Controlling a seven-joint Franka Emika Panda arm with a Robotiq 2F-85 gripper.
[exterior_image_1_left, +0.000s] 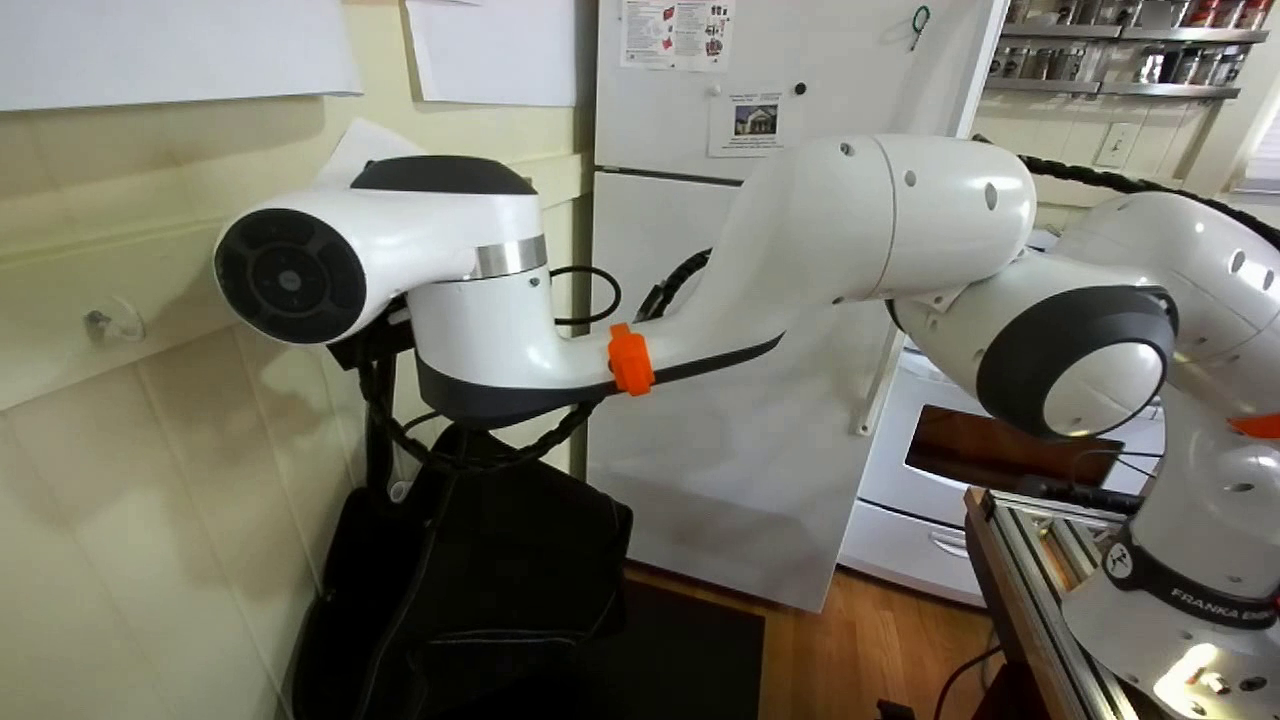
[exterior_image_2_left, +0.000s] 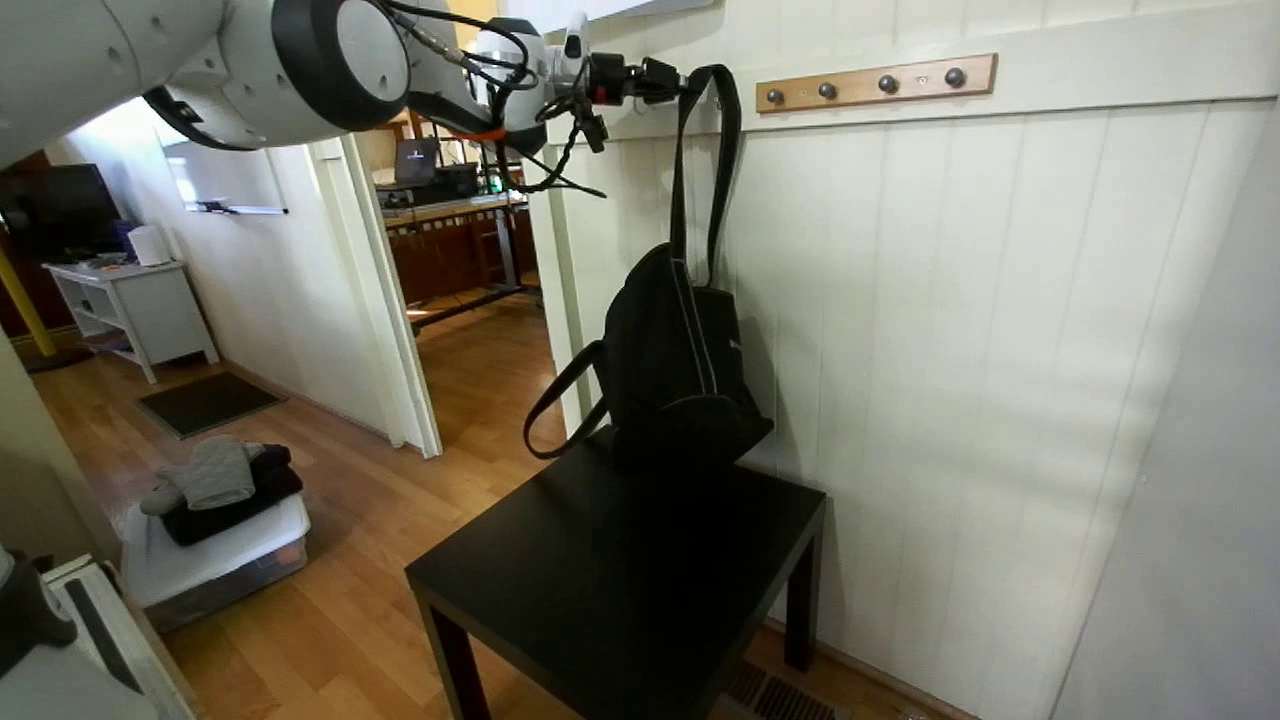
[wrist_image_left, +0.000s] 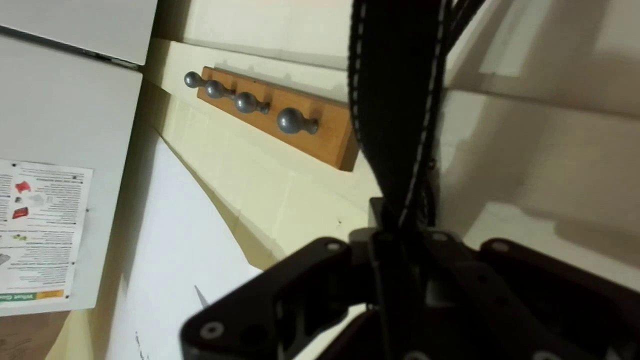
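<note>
A black bag (exterior_image_2_left: 672, 348) hangs from its raised strap (exterior_image_2_left: 680, 180), its bottom at or just above the black table's top; contact there is hard to tell. At the top of that strap is my gripper (exterior_image_2_left: 684, 86), close to the wall. In the wrist view the white-stitched strap (wrist_image_left: 396, 90) runs down between the dark fingers, and the gripper is shut on it. A wooden rack (exterior_image_2_left: 876, 84) with several dark round knobs is fixed to the wall, to the right of the gripper in exterior view 2. Exterior view 1 hides the fingers behind the arm.
The black table (exterior_image_2_left: 516, 576) stands below the bag against the panelled wall. A white fridge (exterior_image_1_left: 720, 480) is beside the wall. White paper sheets (wrist_image_left: 174, 240) hang above the rack. Folded cloths (exterior_image_2_left: 222, 480) lie on a plastic box on the floor.
</note>
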